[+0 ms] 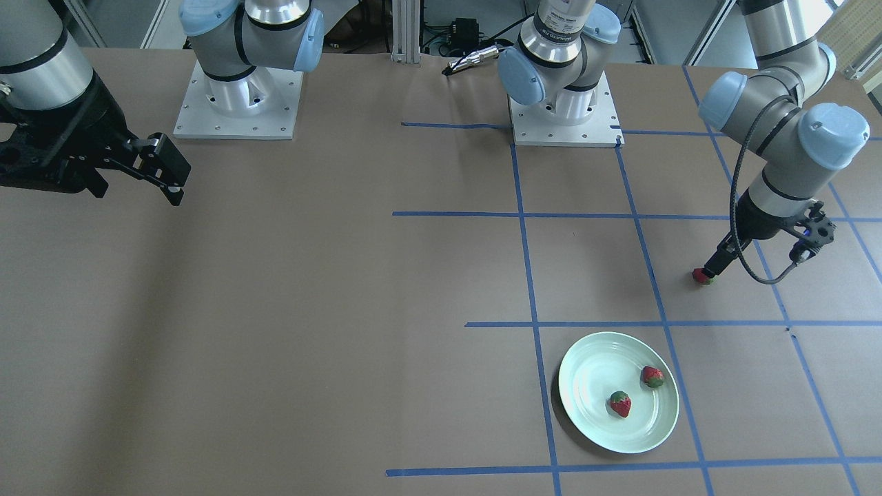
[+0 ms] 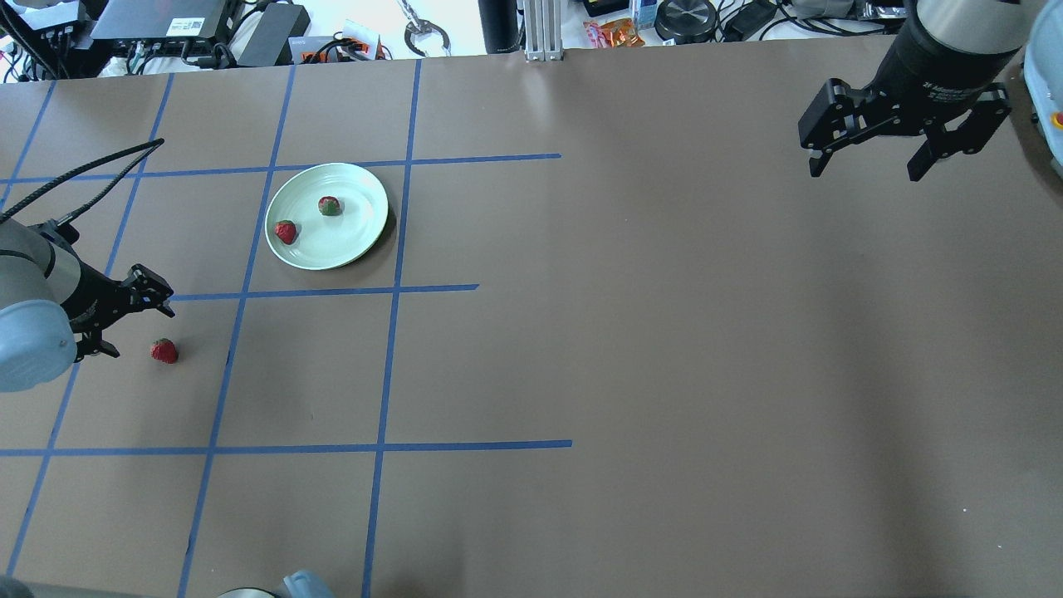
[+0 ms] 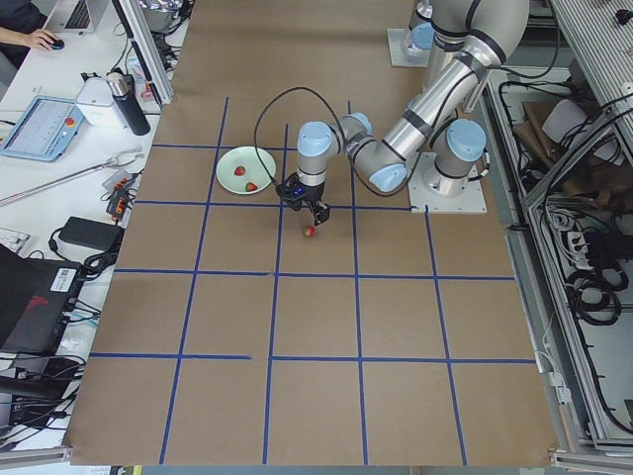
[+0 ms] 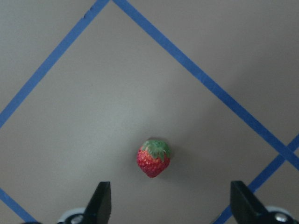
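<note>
A lone red strawberry (image 4: 153,157) with a green top lies on the taped table, just ahead of and between the fingers of my black gripper in the wrist view. The gripper stands open above it; in the top view the berry (image 2: 164,350) is beside the fingertips, and in the front view it is partly behind them. A pale green plate (image 1: 585,405) holds two more strawberries, one (image 1: 620,405) nearer the front and one (image 1: 653,377) farther right.
Other arms stand around the table, one with a black gripper (image 2: 902,129) at the top view's upper right. The middle of the table (image 2: 648,349) is bare. Cluttered benches line the table's edges.
</note>
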